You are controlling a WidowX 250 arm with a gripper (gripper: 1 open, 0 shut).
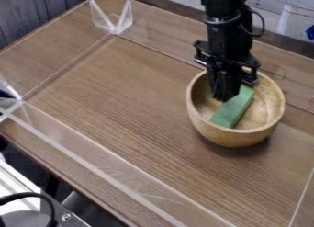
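A wooden bowl (197,116) stands on the right side of the table, with a green oblong object (233,108) lying inside it. My black gripper (223,89) reaches down from the top over the back left of the bowl, its tips low at or just inside the rim. Whether it is open or shut, and whether anything is between its fingers, I cannot tell.
The wooden table (98,79) is clear to the left and front of the bowl. Clear plastic strips and corner pieces run along its edges. A dark hose or cable (37,201) is at the bottom left corner.
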